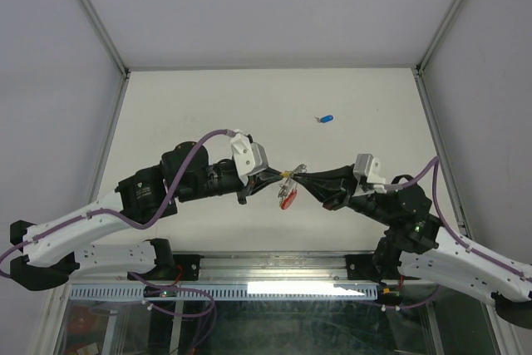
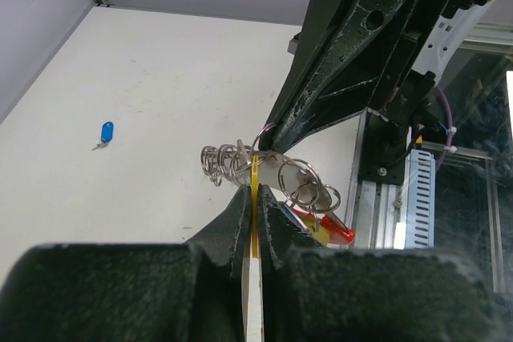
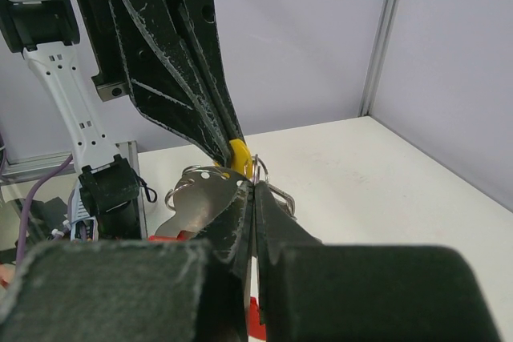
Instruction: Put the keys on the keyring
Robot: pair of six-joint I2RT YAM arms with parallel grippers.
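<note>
My two grippers meet over the middle of the floor. My left gripper is shut on a thin yellow key, upright between its fingertips in the left wrist view. My right gripper is shut at the metal keyring bunch, which has several rings, a silver plate and red-tipped pieces hanging below. The yellow key touches or nearly touches the rings; whether it is threaded through one I cannot tell. In the right wrist view the silver plate hides much of what the fingertips hold.
A small blue key lies alone on the white floor toward the back right. The floor around it is clear. Walls and metal rails enclose the area, with a rail along the front edge.
</note>
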